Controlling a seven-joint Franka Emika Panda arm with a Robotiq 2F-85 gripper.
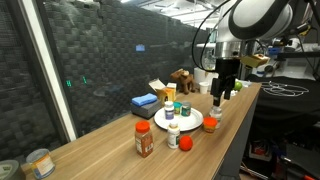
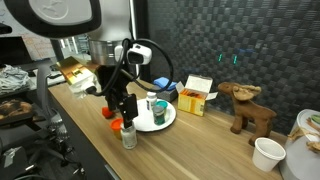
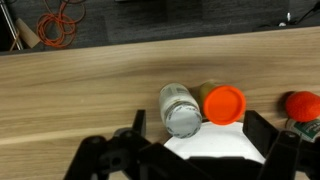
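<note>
My gripper [image 1: 226,97] is open, pointing down just above a small pale bottle [image 1: 217,113] near the table's front edge. From exterior view 2, the gripper [image 2: 124,112] hangs close over that upright bottle [image 2: 129,137], and an orange-topped container [image 2: 116,125] stands beside it. In the wrist view, the bottle [image 3: 180,112] and the orange-topped container [image 3: 224,104] both lie within the span of the spread fingers [image 3: 139,123]. The bottle is closer to the left finger. Neither is gripped.
A white plate [image 1: 188,124] with several small jars sits close by. A red ball-like item [image 1: 186,143], a white bottle [image 1: 173,135] and an orange-lidded jar [image 1: 144,139] stand nearby. A brown toy animal [image 2: 248,109] and white cup [image 2: 268,153] are farther back. The table's left part is mostly bare.
</note>
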